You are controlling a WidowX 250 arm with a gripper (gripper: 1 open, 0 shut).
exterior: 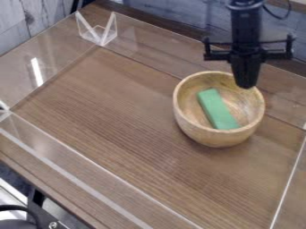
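My gripper [248, 63] hangs over the back rim of a round wooden bowl [191, 116] at the right of the view, shut with nothing visible between its fingers. A green block [216, 109] lies tilted inside the bowl, clear of the gripper.
The wooden table [96, 134] is mostly bare to the left and front. A clear V-shaped acrylic stand [98, 29] stands at the back left. Dark space shows beyond the table's left edge.
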